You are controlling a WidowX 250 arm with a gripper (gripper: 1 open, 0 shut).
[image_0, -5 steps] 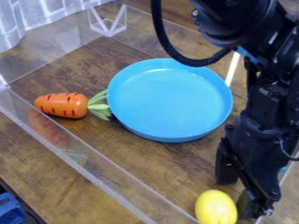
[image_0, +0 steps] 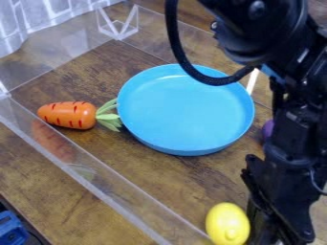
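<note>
My black gripper [image_0: 262, 201] is low at the bottom right, just right of a yellow lemon-like object [image_0: 228, 225]. It looks shut, with nothing visible held in it, though the fingertips are partly hidden by its own body. A blue round plate [image_0: 179, 110] lies in the upper middle. An orange toy carrot [image_0: 71, 114] with green leaves lies left of the plate.
A clear plastic wall [image_0: 102, 182] runs diagonally along the left. A purple object [image_0: 266, 131] is partly hidden behind the arm. A blue item [image_0: 10, 230] sits at the bottom left corner. Bare wood lies below the plate.
The arm has shifted slightly to the right. The yellow object has moved a little left and up from where it was.
</note>
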